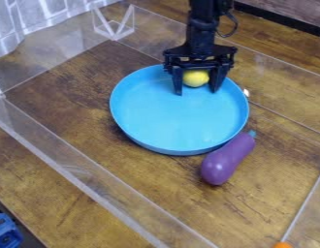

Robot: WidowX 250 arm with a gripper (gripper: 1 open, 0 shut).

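Note:
A black gripper (198, 70) is lowered at the back rim of a round blue plate (176, 116), its fingers around a yellow round object (197, 78). Whether the fingers press on it is hard to tell. A purple eggplant (225, 160) lies on the wooden table to the right front of the plate.
The wooden table (85, 184) is clear at the left and front. Transparent walls edge the area. A blue object (4, 232) sits at the bottom left corner, and an orange item (283, 244) at the bottom edge.

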